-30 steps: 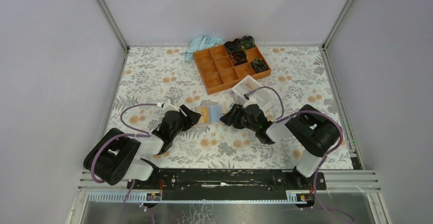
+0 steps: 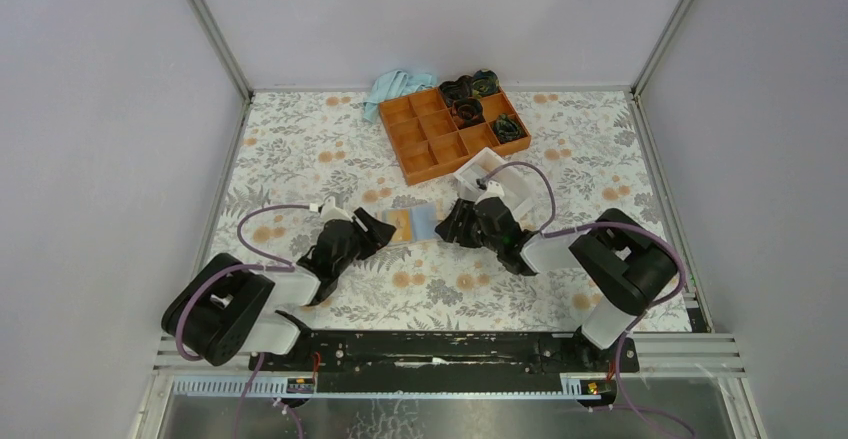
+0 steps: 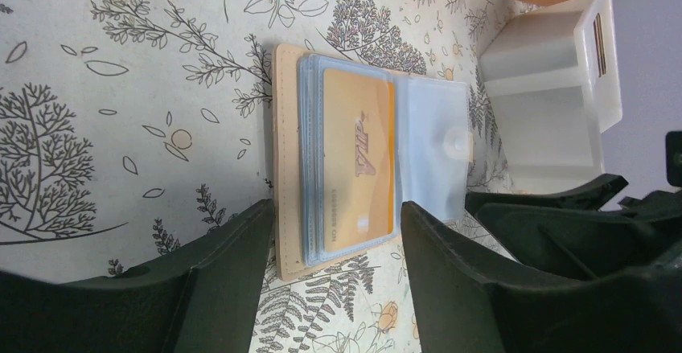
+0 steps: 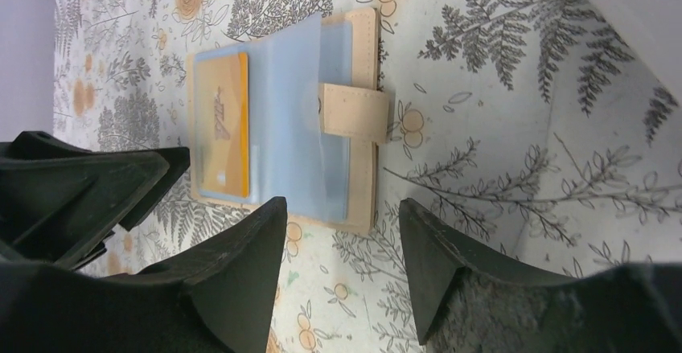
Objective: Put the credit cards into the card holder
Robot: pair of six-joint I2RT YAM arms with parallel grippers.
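Observation:
The card holder (image 3: 287,244) lies spread open on the table, with a beige cover and clear bluish sleeves. A gold-orange card (image 3: 354,200) sits inside its left sleeve; the right sleeve (image 3: 430,148) looks empty. In the left wrist view my left gripper is open, its fingers apart over the holder's left part; whether they touch it I cannot tell. My right gripper, also open, is at the holder's right edge, near the beige strap (image 4: 355,113), with nothing held between its fingers.
A white box (image 2: 482,171) stands just behind my right gripper. Further back are an orange compartment tray (image 2: 418,171) with several dark coiled items and a light blue cloth (image 2: 395,87). The table is clear to the left and the far right.
My right gripper and forearm have shifted slightly. My left arm has hardly moved, and the holder stays in about the same place.

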